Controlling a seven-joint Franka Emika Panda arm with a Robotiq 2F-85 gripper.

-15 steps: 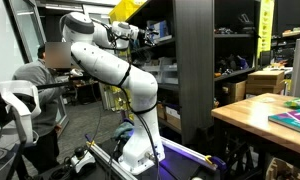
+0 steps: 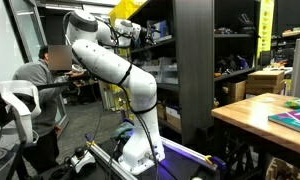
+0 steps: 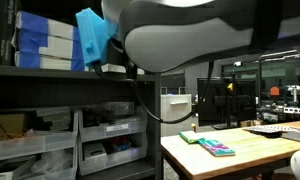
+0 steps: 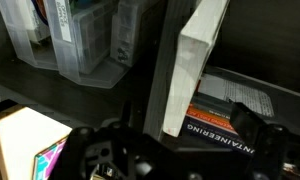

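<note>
In the wrist view, my gripper is open, its dark fingers point(image 4: 252, 128) spread to either side at the bottom. A pale, narrow, book-like object point(image 4: 186, 78) stands upright in front of the gap; whether it touches a finger cannot be told. Right of it lie dark books point(image 4: 212, 126) with lettering on a spine. From outside, the gripper point(image 2: 150, 34) appears raised high at the dark shelf point(image 2: 198, 60), its fingertips too small to make out. In the second exterior view the white arm point(image 3: 195, 38) crosses the top and its fingers are not discernible.
Clear plastic bins point(image 4: 85, 45) sit at the upper left of the wrist view, close to a dark upright panel. A wooden table point(image 2: 252, 112) with a colourful book point(image 2: 290, 119) stands at the right. More bins point(image 3: 112, 128) fill the lower shelves.
The upper arm and gripper have shifted only slightly near the shelf over the last second. Nothing else has visibly moved.
</note>
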